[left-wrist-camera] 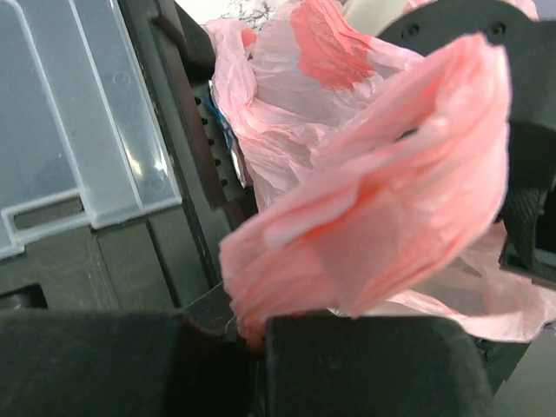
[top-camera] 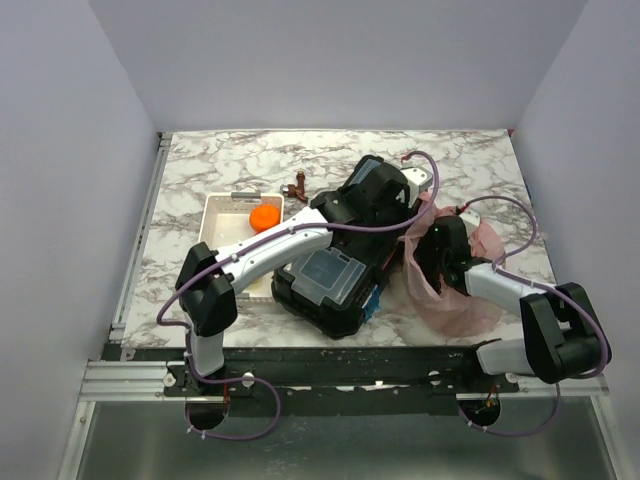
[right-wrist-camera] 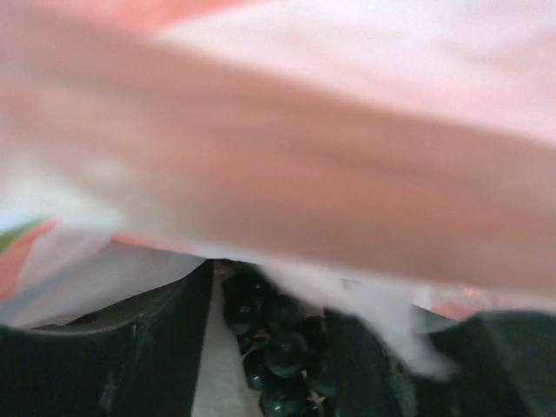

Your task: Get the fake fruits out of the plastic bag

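The pink plastic bag [top-camera: 455, 315] lies at the right of the table, its mouth raised. In the left wrist view, my left gripper is shut on a gathered fold of the bag's rim [left-wrist-camera: 365, 234]. My right gripper is down inside the bag, its fingers apart. A bunch of dark, shiny fake grapes [right-wrist-camera: 285, 352] shows between its fingers, and I cannot tell whether they touch it. Bag film, close to the right wrist camera, covers the upper part of that view. A fake orange [top-camera: 265, 218] rests in the white tray [top-camera: 210, 225].
A black case with a clear lid [top-camera: 325, 275] stands between tray and bag, under my left arm. Behind the tray lies a small brown object [top-camera: 294, 187]. The marble table's back left is clear.
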